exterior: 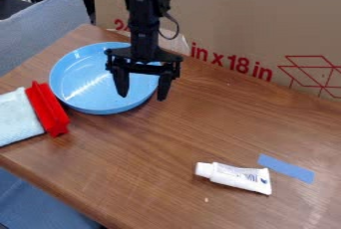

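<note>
My black gripper (143, 86) is open over the right part of a light blue plate (83, 89), with nothing visible between its fingers. A red object (48, 107) and a pale folded cloth (16, 120) lie left of and in front of the plate. A white tube (234, 176) lies at the front right, beside a flat blue strip (286, 168).
A cardboard box (253, 29) stands along the back of the wooden table (173, 153). The middle and right of the tabletop are mostly clear. A grey padded surface (34, 29) is at the back left.
</note>
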